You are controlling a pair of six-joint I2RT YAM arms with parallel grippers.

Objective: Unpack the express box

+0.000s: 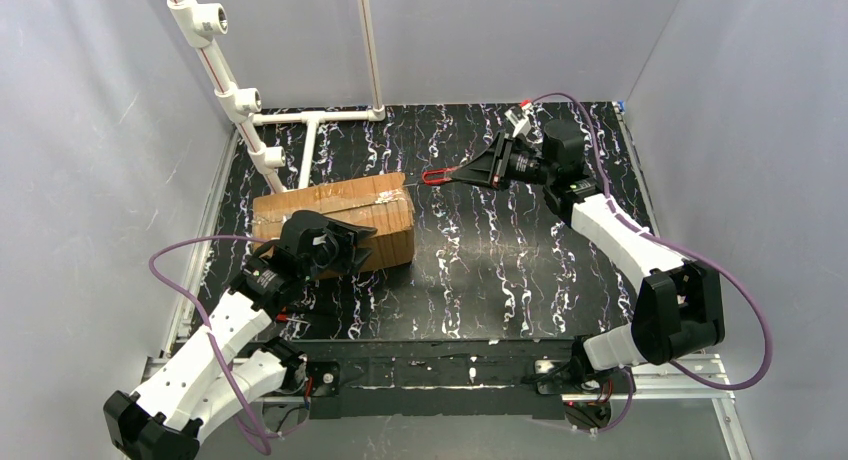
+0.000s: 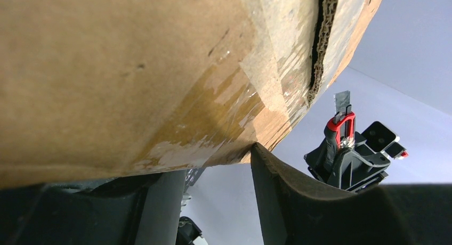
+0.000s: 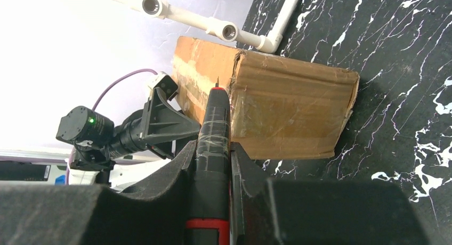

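A taped cardboard box (image 1: 340, 195) lies on the left half of the table, with a cut along its top seam (image 2: 322, 42). My left gripper (image 1: 362, 248) presses against the box's near side and is shut on it, fingertips at the cardboard edge in the left wrist view. My right gripper is shut on a red-and-black box cutter (image 3: 210, 128); its blade (image 2: 341, 100) points at the box's right end near the top seam, close by it in the top view. Whether the blade touches cannot be told.
A white pipe frame (image 1: 310, 150) stands behind and left of the box. The marble-patterned tabletop (image 1: 510, 270) is clear to the right and in front of the right gripper. Grey walls surround the table.
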